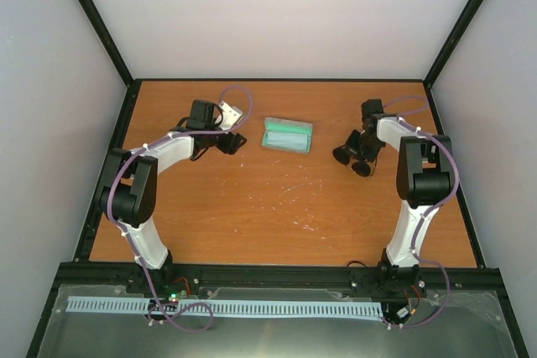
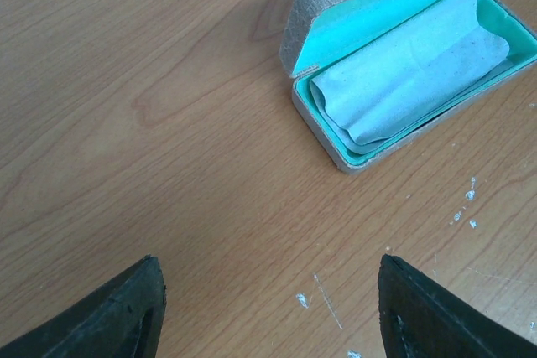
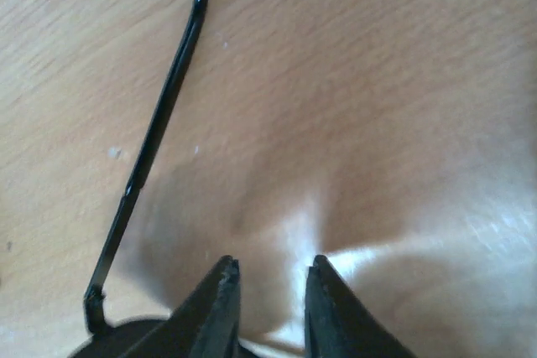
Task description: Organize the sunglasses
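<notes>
My right gripper point(image 1: 359, 147) is shut on the black sunglasses point(image 1: 362, 168) at the right of the table. In the right wrist view a thin black temple point(image 3: 145, 157) stretches up from the lens, beside the fingertips point(image 3: 223, 278). An open glasses case point(image 1: 286, 141) with turquoise lining and a folded blue cloth point(image 2: 407, 85) inside lies at the middle back. My left gripper point(image 1: 232, 143) hangs open left of the case, nothing between its fingertips.
The front and middle of the wooden table point(image 1: 277, 215) are clear, apart from pale scuff marks. A dark frame and walls border the table at the back and sides.
</notes>
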